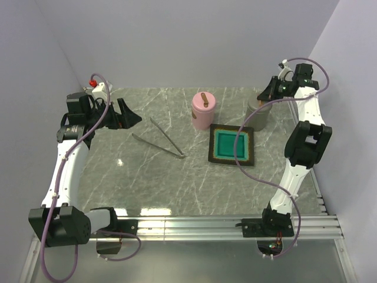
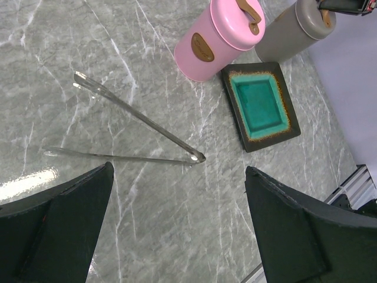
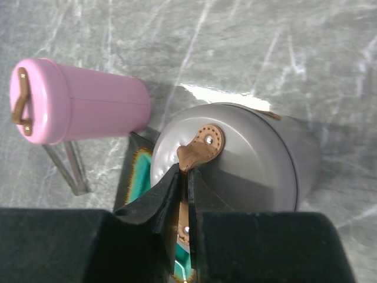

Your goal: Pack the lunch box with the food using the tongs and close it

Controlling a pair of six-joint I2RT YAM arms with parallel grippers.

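My right gripper is shut on the brown leather strap [image 3: 203,150] of the grey lunch box's lid [image 3: 250,147]. In the top view the grey lunch box [image 1: 258,119] stands at the back right, leaning slightly right. Whether its lid is loosened cannot be told. A pink lunch box [image 1: 202,116] with its own brown strap stands upright to its left, lid on. In front lies a square tray, teal inside with a dark rim [image 1: 213,145]. Over the left of the table, my left gripper is open and empty.
Metal tongs [image 2: 197,157] lie spread on the marble table between my left gripper and the tray. The table's front half [image 1: 194,188] is clear. Grey walls [image 1: 347,106] close in the back and right, near my right arm.
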